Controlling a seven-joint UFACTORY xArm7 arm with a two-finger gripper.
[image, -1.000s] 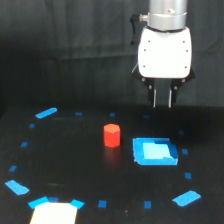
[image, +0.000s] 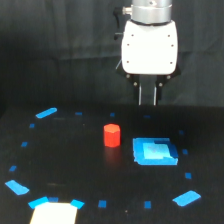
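A white robot arm hangs from the top of the camera view, its gripper (image: 148, 91) in the air above and behind a blue-edged square (image: 154, 152) with a lighter blue middle. The two thin fingers stand apart with nothing visible between them. A small red block (image: 112, 135) sits on the black table, left of the blue square and below and left of the gripper.
Blue tape pieces and small blue marks are spread over the table (image: 100, 180). A pale object (image: 54, 212) lies at the front left edge. A dark curtain (image: 60, 60) hangs behind. The middle front is clear.
The arm and gripper have moved left, from above the right side of the blue square to nearer its middle, and slightly up. The red block is unmoved.
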